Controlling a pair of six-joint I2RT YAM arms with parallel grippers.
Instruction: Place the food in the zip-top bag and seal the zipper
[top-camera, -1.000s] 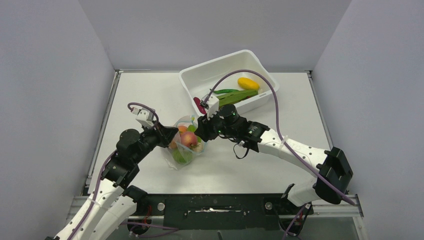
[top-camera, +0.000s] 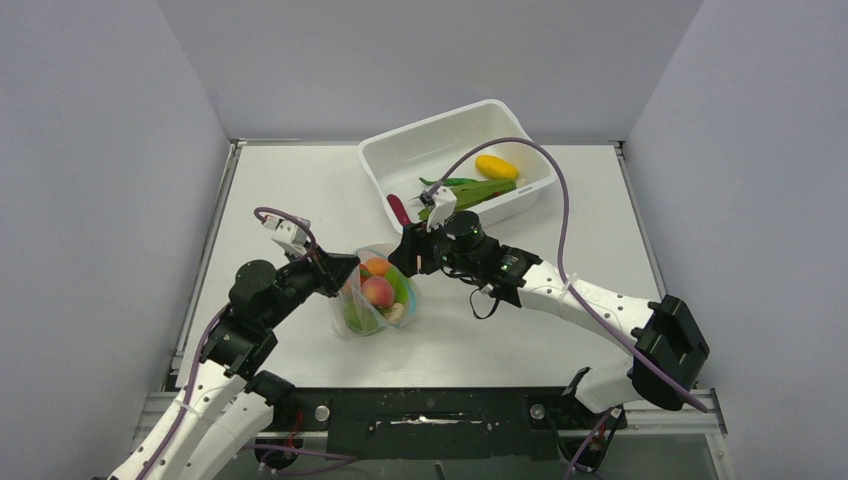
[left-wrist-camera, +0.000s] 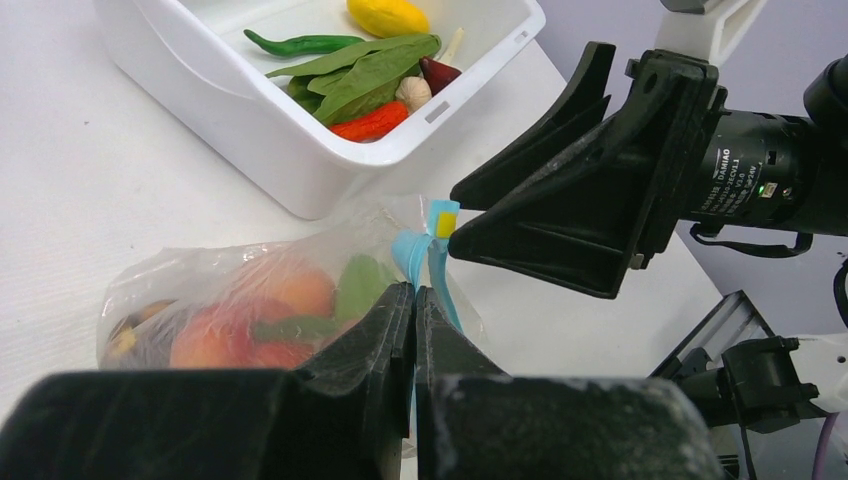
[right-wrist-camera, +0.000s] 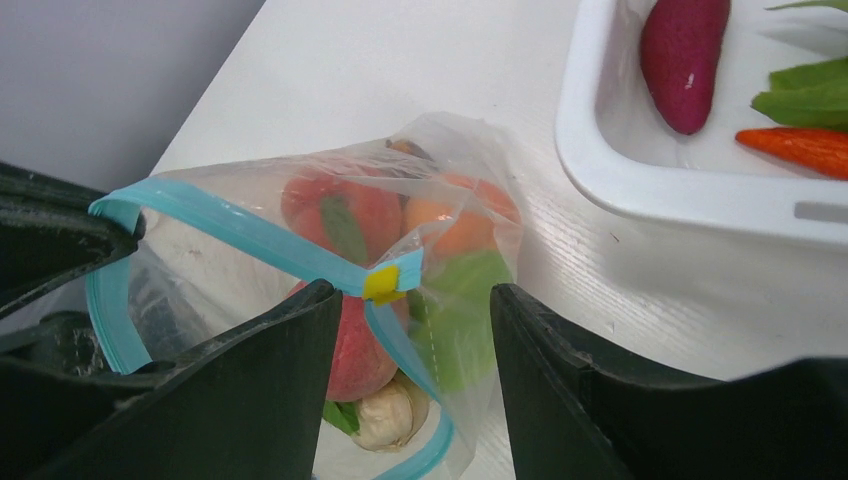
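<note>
The clear zip bag holds peaches, greens and a pale round item, seen through its side in both wrist views. My left gripper is shut on the bag's blue-edged rim. The blue zipper ends in a yellow slider, which stands up near the right gripper's tips in the left wrist view. My right gripper is part open above the bag's right side; in its own view the slider lies between and just beyond the fingertips, not visibly gripped.
A white bin behind holds a yellow vegetable, greens, chilies, a purple item and garlic. Its near wall is close to my right gripper. The table is clear at left and right.
My right gripper has shifted slightly right and its fingers look wider apart. The bag's top has shifted a little under it. The left gripper has barely moved.
</note>
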